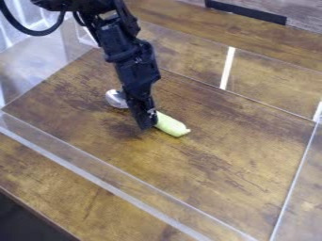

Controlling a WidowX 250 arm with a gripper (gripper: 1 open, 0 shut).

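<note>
My gripper (143, 111) is low over the wooden table, its fingers at the upper-left end of a pale green elongated object (171, 124), partly covering it. The fingers look close together, but whether anything is between them is hidden. A small silvery-white rounded item (115, 98) shows just left of the gripper, partly hidden behind the arm.
Clear low walls or strips border the wooden work area (233, 160) on several sides. The right half and near part of the surface are free. A dark bar (242, 11) lies beyond at the back.
</note>
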